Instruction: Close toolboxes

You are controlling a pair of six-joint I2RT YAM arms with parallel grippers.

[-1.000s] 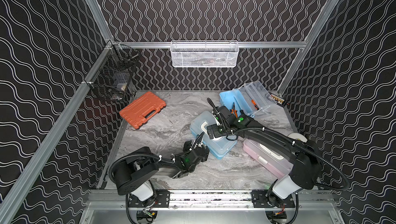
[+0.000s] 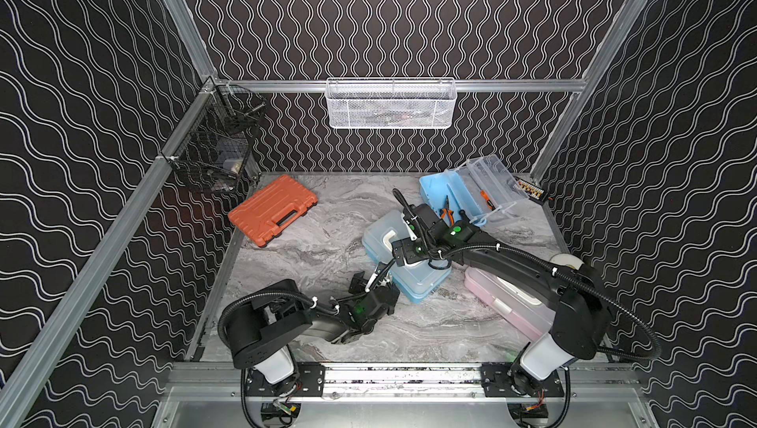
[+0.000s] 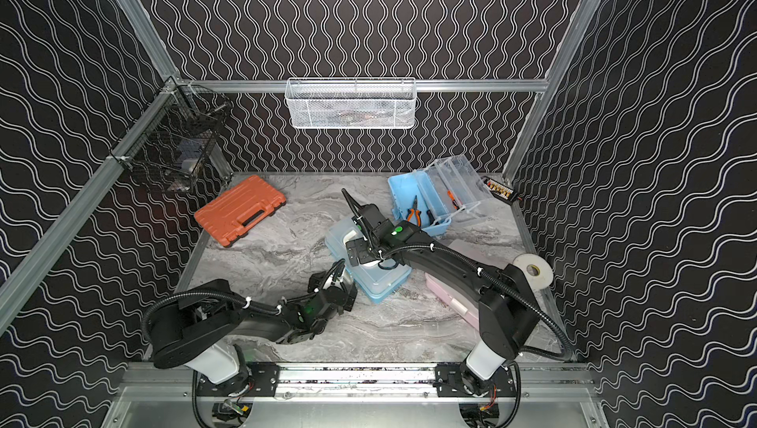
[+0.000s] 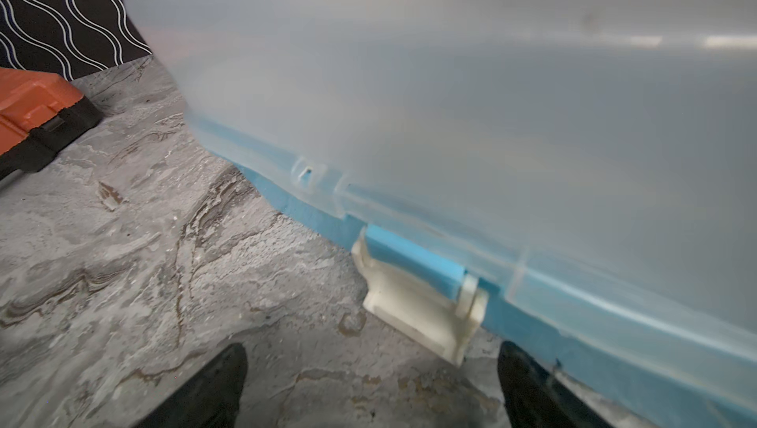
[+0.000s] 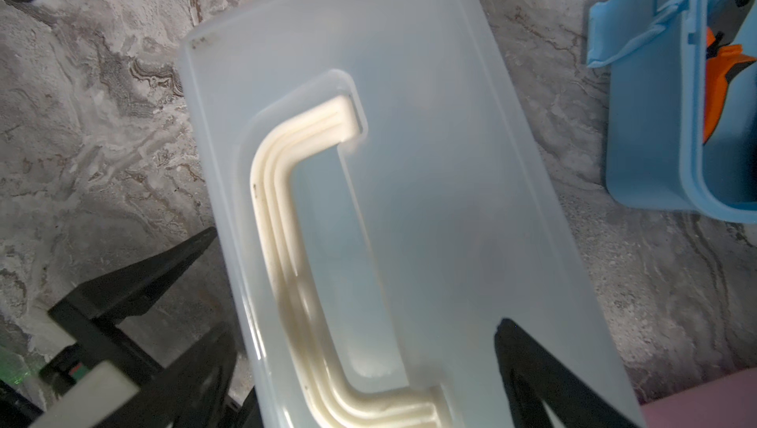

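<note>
A blue toolbox (image 2: 423, 278) with a clear, lowered lid (image 5: 441, 175) lies at mid-table. Its cream handle (image 5: 288, 254) is folded into the lid. The cream latch (image 4: 422, 302) on its front hangs outward, away from the lid's rim. Facing that latch is my left gripper, open, with no object between its fingers. Over the lid hovers my right gripper, also open; whether it touches the lid cannot be told. Behind, a second blue toolbox (image 2: 441, 191) stands with its clear lid (image 2: 493, 179) swung back and orange-handled pliers (image 2: 447, 213) inside.
An orange case (image 2: 272, 209) lies shut at the back left. The pink toolbox (image 2: 504, 302) at the right sits partly under my right arm. A white tape roll (image 3: 533, 271) is beside it. Bare table (image 2: 331, 207) shows between the orange case and the middle toolbox.
My right arm has barely moved over the lid. The rear toolbox stays open.
</note>
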